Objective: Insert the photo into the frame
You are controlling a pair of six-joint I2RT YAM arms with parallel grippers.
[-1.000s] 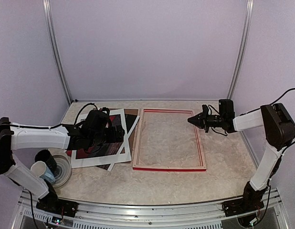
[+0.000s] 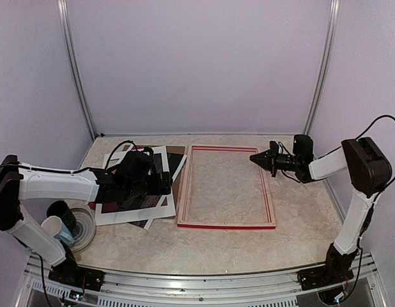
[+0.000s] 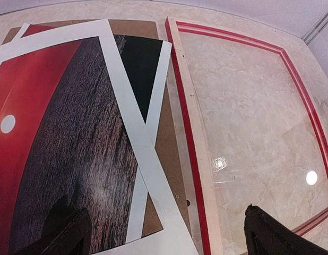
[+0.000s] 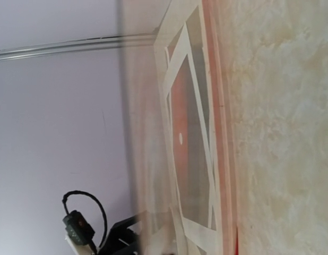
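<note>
The frame [image 2: 272, 220], a wooden rectangle with red lines, lies flat in the middle of the table with the table's surface showing inside it. To its left a photo in red and black with a white border [image 2: 160, 212] rests on other sheets. Above that photo's right side hangs my left gripper [image 2: 164, 183]; in the left wrist view its dark fingers [image 3: 270, 234] are wide apart, nothing between them. My right gripper [image 2: 255, 158] is shut over the upper right of the frame, with nothing visible in it. The right wrist view is hazy and its fingers cannot be made out there.
Under the photo, a brown board [image 3: 177, 159] and another white-edged sheet [image 3: 158, 90] stick out, close to the frame's left side. Cups [image 2: 55, 227] and a stack of plates [image 2: 87, 230] stand at the front left. Bare table lies in front of the frame.
Compared with a second ago, my left gripper is slightly farther right and my right gripper slightly farther left. The frame and photo look unmoved.
</note>
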